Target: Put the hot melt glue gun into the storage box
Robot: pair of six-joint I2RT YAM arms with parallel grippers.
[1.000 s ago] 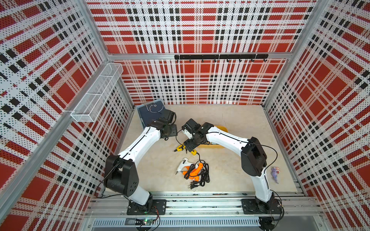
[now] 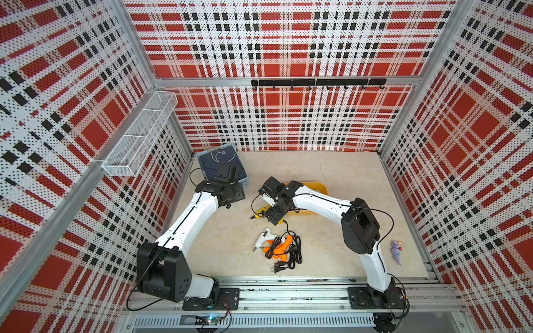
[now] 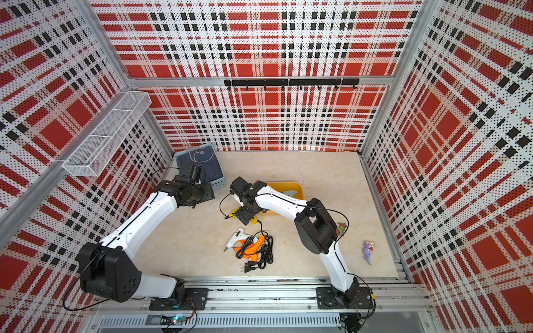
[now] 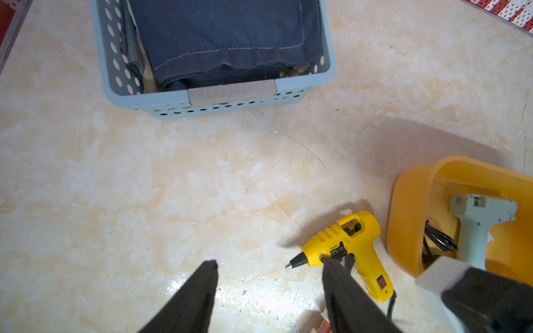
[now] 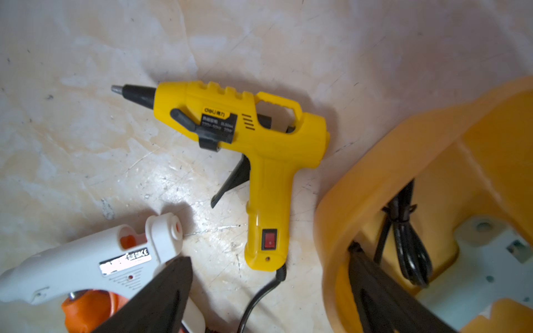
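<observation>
A yellow glue gun point(image 5: 272, 144) with a black nozzle lies on its side on the table, just left of the orange storage box point(image 5: 383, 149). Inside that box are a pale glue gun point(image 4: 482, 222) and a bundled black cord. A white and orange glue gun point(image 2: 274, 244) with coiled black cord rests nearer the front edge. My right gripper hangs over the yellow gun's handle end, open, its fingers apart with nothing gripped. To the left, my left gripper is held above bare table, fingers parted and empty.
A light blue basket point(image 4: 233, 100) with folded dark cloth stands at the back left, near the left arm. Small toy figures, one purple point(image 2: 396, 250), lie at the right. The table's back right is clear.
My left arm has swung left, away from the right one. My right gripper has shifted slightly toward the front, over the yellow glue gun. The glue guns appear unmoved.
</observation>
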